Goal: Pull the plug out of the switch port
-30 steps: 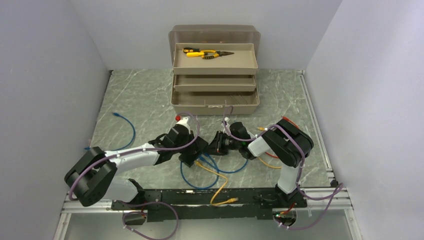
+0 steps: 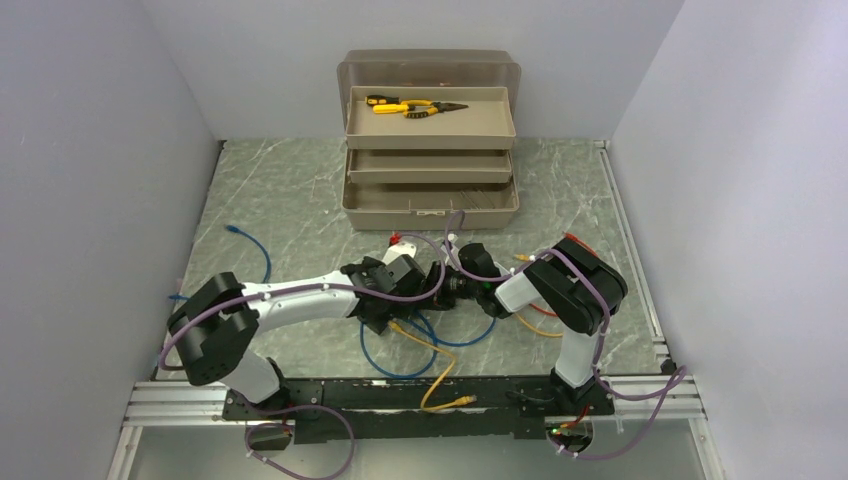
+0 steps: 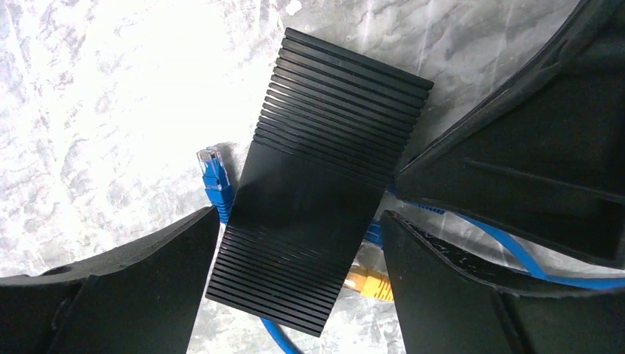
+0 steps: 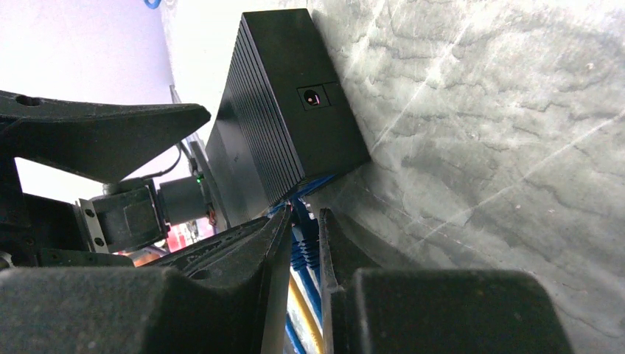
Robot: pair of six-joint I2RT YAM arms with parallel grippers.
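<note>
The black ribbed switch (image 3: pixel 302 199) lies on the marble surface, with blue and yellow (image 3: pixel 372 284) cable plugs along its edges. My left gripper is open above it, a finger to either side. My right gripper is at the switch's end in the right wrist view, its fingers part open and close around a blue plug (image 4: pixel 302 247) there; whether they grip it, I cannot tell. A loose blue plug (image 3: pixel 215 181) shows beside the switch in the left wrist view.
A beige toolbox (image 2: pixel 430 215) with pliers in its top tray stands at the back. Loose blue, yellow and red cables lie at left, front and right. The back corners of the surface are clear.
The left arm has moved right, over the switch, which it now mostly covers in the top view. The right arm looks unchanged.
</note>
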